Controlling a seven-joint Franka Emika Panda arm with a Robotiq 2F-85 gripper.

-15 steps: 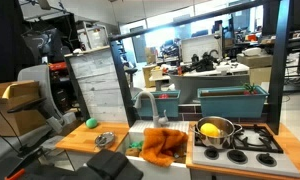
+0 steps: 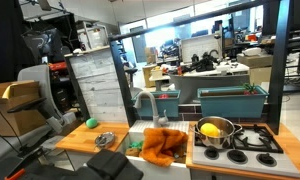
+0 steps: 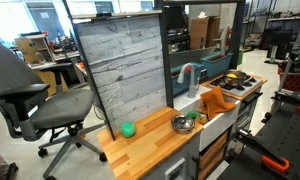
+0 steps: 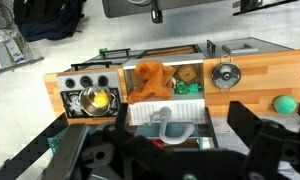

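In the wrist view my gripper is open, its dark fingers spread wide with nothing between them. It looks down on a toy kitchen counter from above. An orange cloth [image 4: 152,80] lies crumpled across the sink, and the faucet [image 4: 172,128] stands beside it. A metal pot [image 2: 215,130] holding a yellow item [image 2: 210,129] sits on the stove [image 2: 240,152]. On the wooden counter at the other side are a lidded metal pot [image 4: 226,73] and a round green object [image 4: 284,104]. Small green and brown items by the cloth are partly hidden.
Blue-green bins [image 2: 232,104] stand behind the counter, and dark frame posts rise near them. A whitish wood-look panel [image 3: 125,75] borders the counter beside an office chair [image 3: 50,100]. Bare wood [image 3: 145,150] shows between the green object and the lidded pot.
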